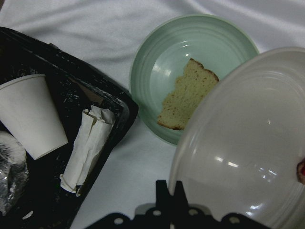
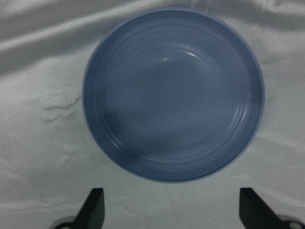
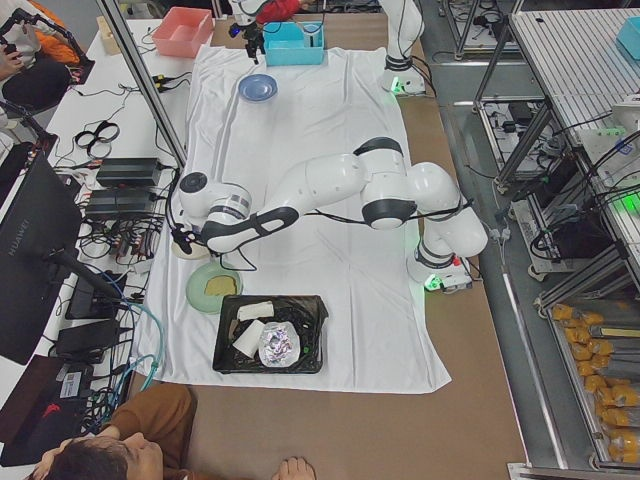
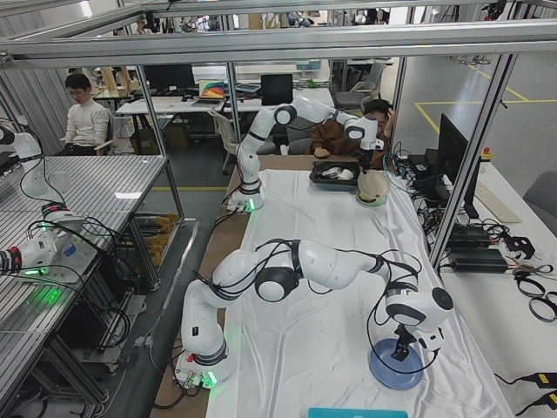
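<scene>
My left gripper is shut on the rim of a cream plate (image 1: 243,143), a small red-topped item at its right edge. Below in the left wrist view lie a green plate (image 1: 152,57) with a bread piece (image 1: 186,95), and a black tray (image 1: 47,186) holding a paper cup (image 1: 33,114), crumpled paper (image 1: 86,148) and foil (image 1: 9,176). My right gripper is open, empty, above a blue plate (image 2: 171,100), also visible in the camera right view.
A turquoise bin (image 3: 294,55) stands at the far end of the white cloth (image 3: 320,270). The middle of the cloth is clear under the arms. A person (image 3: 130,450) sits at the near edge, beside the tray end.
</scene>
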